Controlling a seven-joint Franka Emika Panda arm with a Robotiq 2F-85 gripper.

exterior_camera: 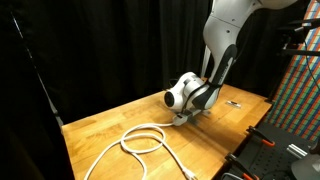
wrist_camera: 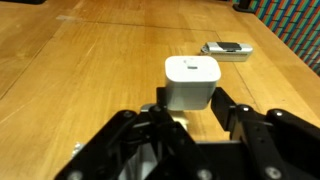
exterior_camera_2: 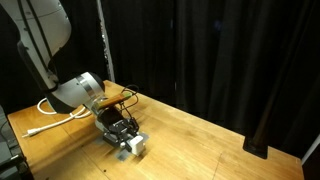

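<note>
A white block with rounded edges (wrist_camera: 192,80) sits between the black fingers of my gripper in the wrist view, and the fingers are shut on it. Its upper face carries small dark marks. In exterior view 2 the white block (exterior_camera_2: 134,145) shows low at the front of the gripper (exterior_camera_2: 125,138), close to the wooden table; whether it touches the wood I cannot tell. The arm's body hides most of the gripper (exterior_camera: 189,112) in exterior view 1.
A white cable (exterior_camera: 128,141) loops over the table's left half, its plug (exterior_camera: 189,174) near the front edge. A silver object (wrist_camera: 228,51) lies beyond the gripper. Bare wood (exterior_camera_2: 225,150) spreads right in exterior view 2, backed by a black curtain (exterior_camera_2: 215,60).
</note>
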